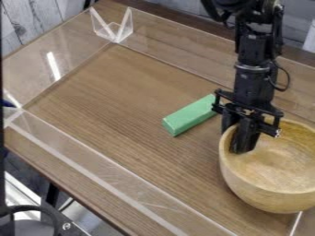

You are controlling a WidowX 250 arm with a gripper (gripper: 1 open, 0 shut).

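Observation:
A large tan bowl (pixel 271 184) sits at the lower right. My black gripper (pixel 244 138) reaches down from the top to the bowl's far left rim, its lower parts over and inside that rim. Whether its fingers are open or shut on the rim cannot be told. A green oblong block (pixel 190 114) lies on the wooden table just left of the gripper.
The wooden table (pixel 92 101) is largely clear on the left. A small clear or white item (pixel 112 25) stands at the upper left. Dark equipment (pixel 31 224) shows at the bottom-left corner.

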